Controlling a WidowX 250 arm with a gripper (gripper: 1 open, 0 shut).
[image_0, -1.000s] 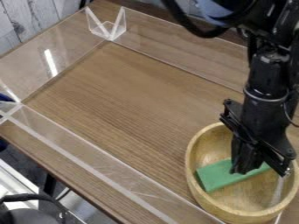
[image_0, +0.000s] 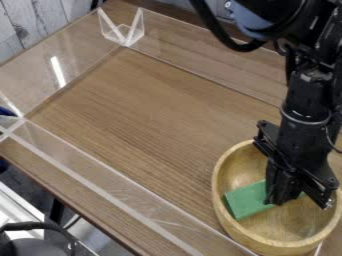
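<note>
My black gripper (image_0: 281, 185) reaches down at the right of the camera view into a round wooden bowl (image_0: 274, 235). A green rectangular object (image_0: 249, 203) lies inside the bowl, partly hidden beneath and behind the gripper. The fingertips are at or just over the green object; I cannot tell if they touch it. The fingers look closed, with nothing clearly seen between them.
The wooden tabletop (image_0: 120, 120) is clear to the left and behind, bordered by transparent walls. A small clear holder (image_0: 123, 30) stands at the back left. Black cables lie at the lower left edge.
The gripper has shifted and tilted slightly in the bowl, and it now covers more of the green object's right part.
</note>
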